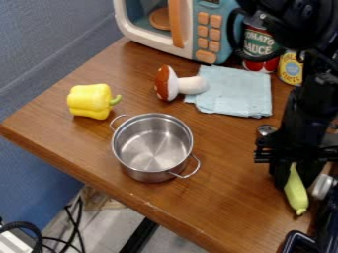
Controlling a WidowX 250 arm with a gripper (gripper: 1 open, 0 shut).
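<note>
My black gripper [291, 153] is low at the right of the table, over a pale yellow-green elongated vegetable [297, 196], perhaps a corn cob, whose upper end is hidden by it. The dark fingers do not show clearly enough to tell whether they are open or closed on it. A steel pot [150, 141] stands at the table's middle. A yellow pepper [89, 99] lies at the left.
A toy mushroom [168, 82] lies by a light blue cloth [235, 94]. A toy microwave [165, 20] and cans [291, 69] stand at the back. The wooden table [185, 208] is clear in front of the pot.
</note>
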